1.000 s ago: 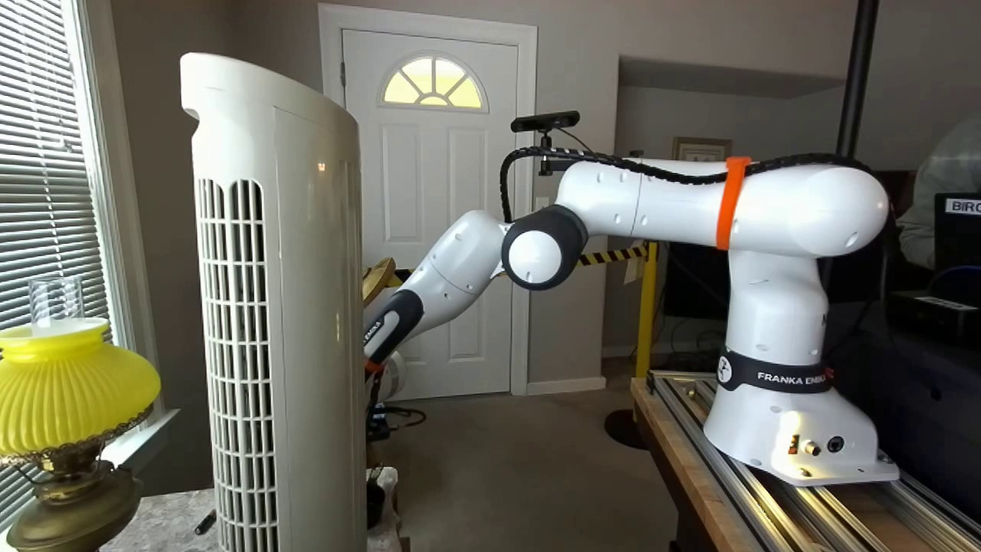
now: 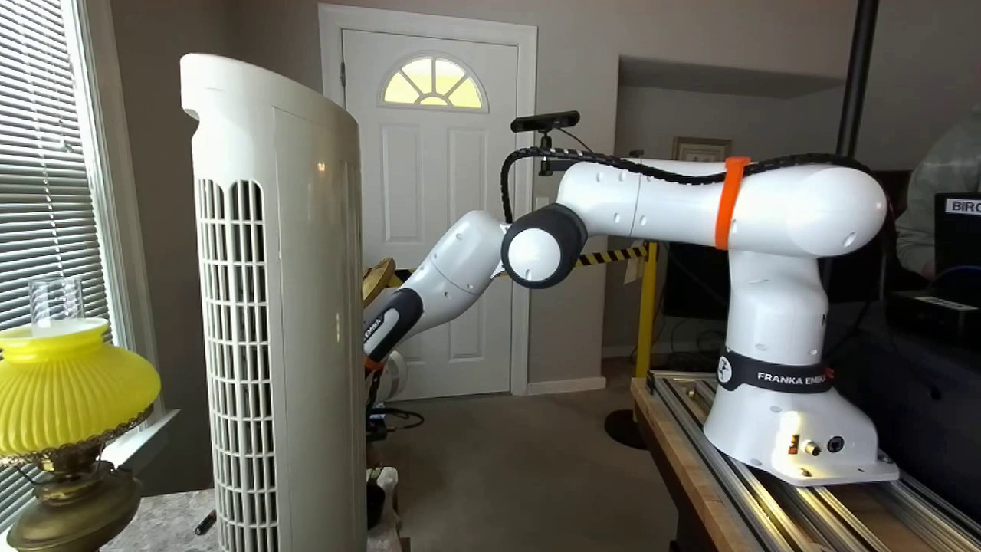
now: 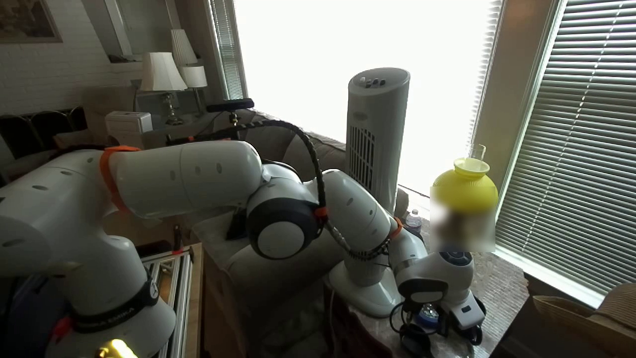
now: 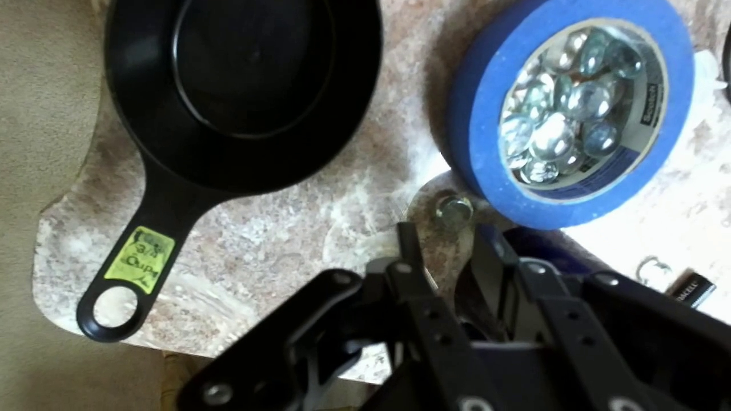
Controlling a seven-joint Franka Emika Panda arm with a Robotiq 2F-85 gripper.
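Observation:
My gripper points down over the marbled table, its fingers parted by a modest gap. Just beyond the tips, in line with that gap, is a clear glass bead (image 4: 454, 212); whether either finger touches it I cannot tell. To the upper right in the wrist view, a roll of blue tape (image 4: 483, 130) surrounds several clear glass beads (image 4: 553, 136). A black scoop-like pan (image 4: 253, 65) with a yellow-green label on its handle occupies the upper left. The fan hides the gripper from exterior view 1.
Right of the fingers lie another clear bead (image 4: 655, 273) and a small battery (image 4: 693, 289). The tall tower fan (image 3: 375, 143) stands close to the arm. A yellow-shaded lamp (image 3: 468, 185) is near the window. Bare tabletop (image 4: 274, 253) separates the pan handle from the gripper.

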